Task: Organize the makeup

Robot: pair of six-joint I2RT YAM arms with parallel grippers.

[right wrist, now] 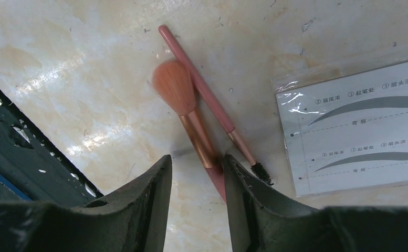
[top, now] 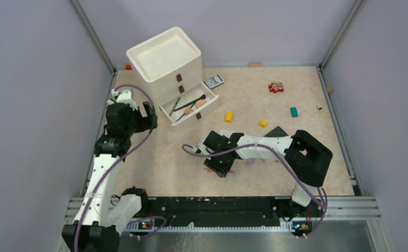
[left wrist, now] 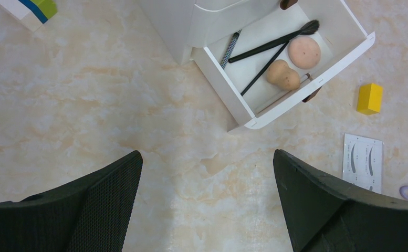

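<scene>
My right gripper is part open low over a pink powder brush (right wrist: pixel 173 84), its right finger against or just over the handle. A thinner pink spoolie brush (right wrist: pixel 207 92) lies alongside, right of it. The white drawer unit (top: pixel 159 79) has its bottom drawer (left wrist: pixel 217 84) pulled out, holding dark brushes (left wrist: pixel 264 47), a round sponge (left wrist: pixel 304 51) and a peanut-shaped sponge (left wrist: pixel 283 76). My left gripper stands open at the left, over bare table, empty.
An eyebrow stencil sheet (right wrist: pixel 354 126) lies beside the brushes. Yellow blocks (top: pixel 229 116), a teal block (top: pixel 293 112), a red item (top: pixel 276 87) and a dark board (top: pixel 278 131) lie around. The table between the arms is mostly clear.
</scene>
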